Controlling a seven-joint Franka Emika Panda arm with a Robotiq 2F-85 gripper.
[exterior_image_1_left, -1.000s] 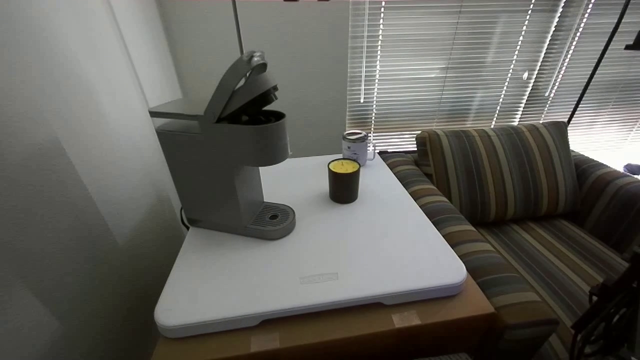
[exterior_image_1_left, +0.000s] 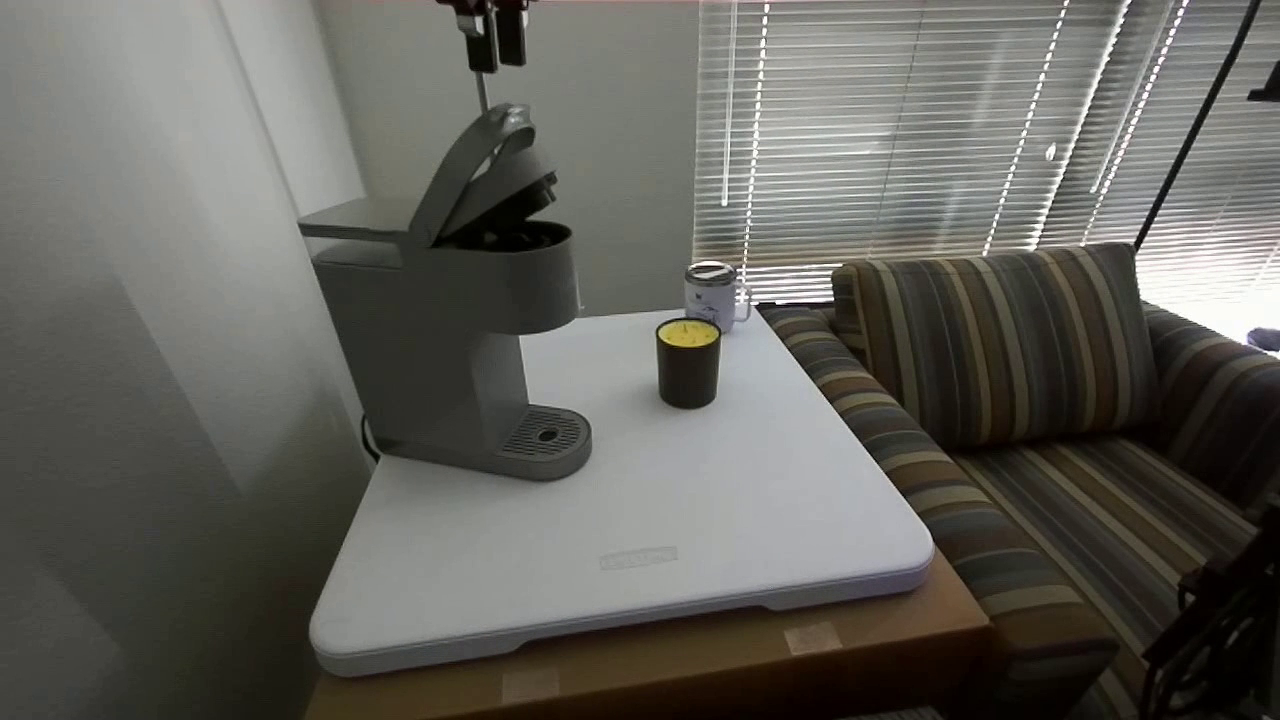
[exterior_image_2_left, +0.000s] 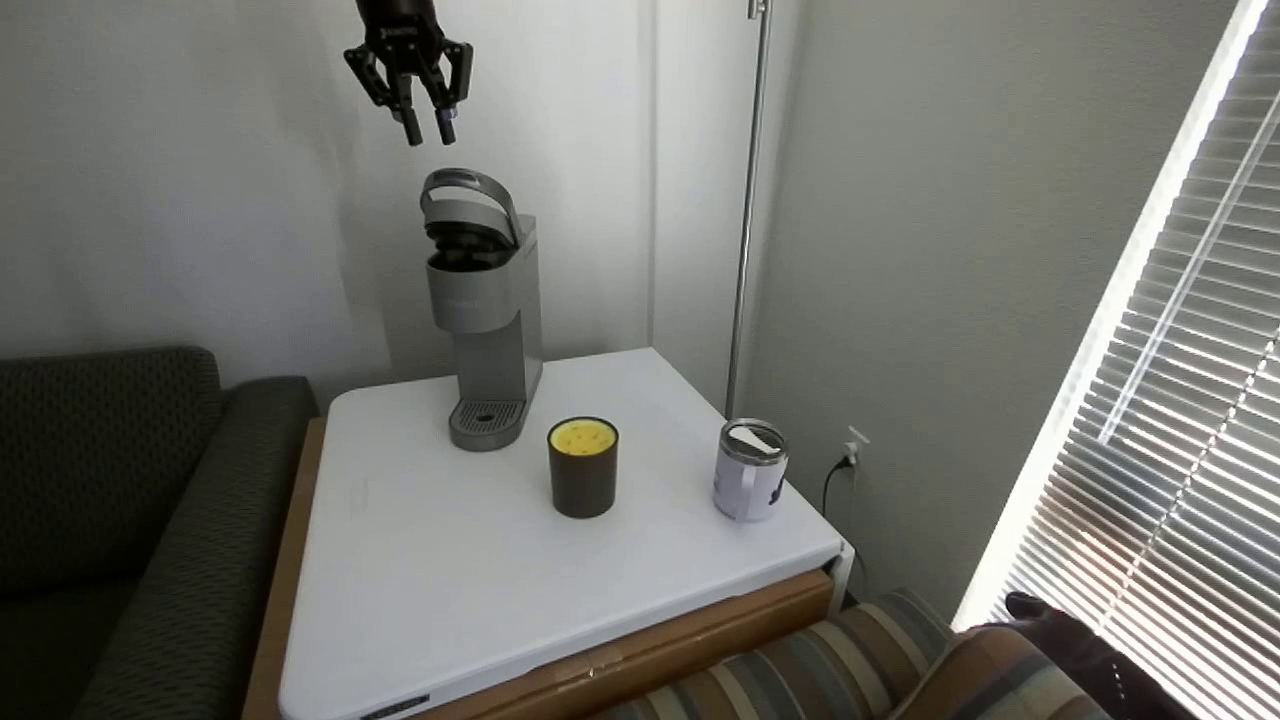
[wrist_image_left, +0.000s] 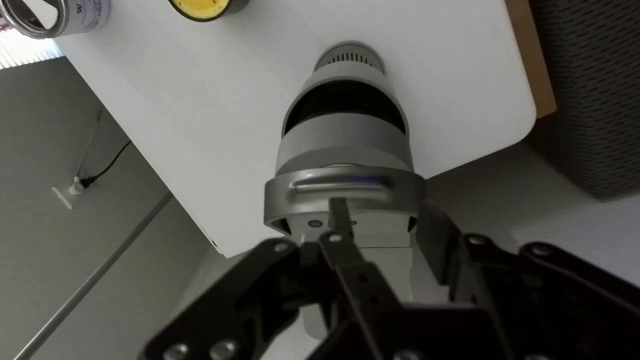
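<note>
A grey coffee maker (exterior_image_1_left: 444, 312) stands on the white table with its lid (exterior_image_2_left: 470, 198) raised and the brewing chamber uncovered. Above it, in clear air, hangs my gripper (exterior_image_2_left: 431, 142), pointing down. Its two fingers are apart with nothing between them, though the gap is partial. From the wrist view, the lid's curved handle (wrist_image_left: 342, 187) lies below the fingers (wrist_image_left: 339, 215), with the drip tray (wrist_image_left: 351, 55) farther off. A dark cup with a yellow top (exterior_image_1_left: 689, 366) and a white lidded mug (exterior_image_2_left: 750, 470) stand upright on the table.
The front of the white table (exterior_image_1_left: 648, 504) is clear. A striped armchair (exterior_image_1_left: 996, 348) borders one side and a dark sofa (exterior_image_2_left: 108, 468) another. Walls close in behind the coffee maker, and a thin metal pole (exterior_image_2_left: 750, 204) rises near the corner.
My gripper has come lower and moved left in exterior view 1, from the top edge to above the raised lid. The coffee maker, cup and mug have stayed put.
</note>
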